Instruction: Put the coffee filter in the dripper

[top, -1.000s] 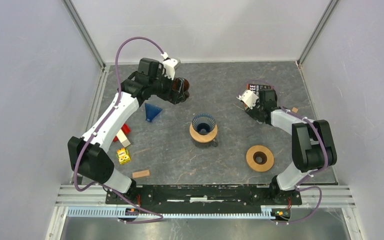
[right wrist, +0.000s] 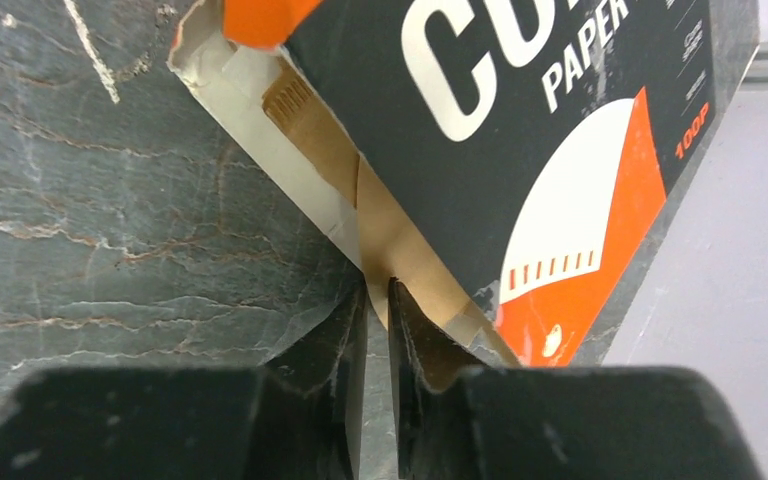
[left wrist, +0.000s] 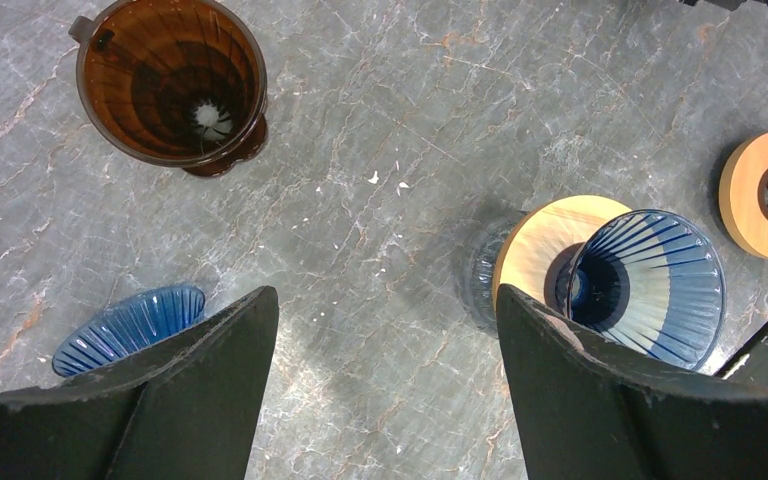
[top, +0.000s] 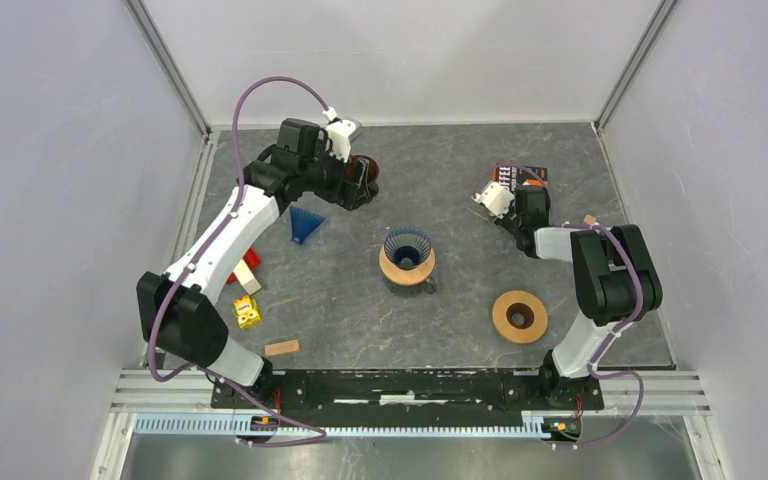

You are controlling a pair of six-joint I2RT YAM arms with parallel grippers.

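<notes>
The blue ribbed dripper (top: pixel 407 243) sits in a wooden ring on a glass vessel at the table's middle, also seen in the left wrist view (left wrist: pixel 660 290). My left gripper hovers open and empty, up and left of it. At the back right lies the black-and-orange filter box (right wrist: pixel 440 180), with tan paper filters (right wrist: pixel 405 255) showing along its open edge. My right gripper is at that edge, fingertips a narrow gap apart on or beside the filters; whether it grips one is unclear.
A brown dripper (left wrist: pixel 170 70) and a blue one (left wrist: pixel 130 325) stand at left, with small blocks and a yellow packet (top: pixel 247 311) nearer the front. A wooden ring (top: pixel 520 305) lies at front right. The middle back is clear.
The right arm has shifted slightly toward the left and front around the box. The left arm and the other objects show no clear movement.
</notes>
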